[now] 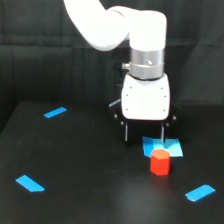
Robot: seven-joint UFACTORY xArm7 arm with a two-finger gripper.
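Note:
A red block (159,162) stands on the dark table, right of centre. Just behind it is a light blue patch (171,147), partly covered by the block in this view. My gripper (144,133) points down from the white arm, with its two dark fingers (126,131) spread wide. It is open, and nothing shows between the fingers. The fingertips appear behind and slightly left of the block, apart from it. Their exact height over the table is hard to tell.
Blue strips mark the table at the back left (55,112), front left (30,184) and front right (200,192). The table's left and middle are clear. A dark curtain (50,50) hangs behind.

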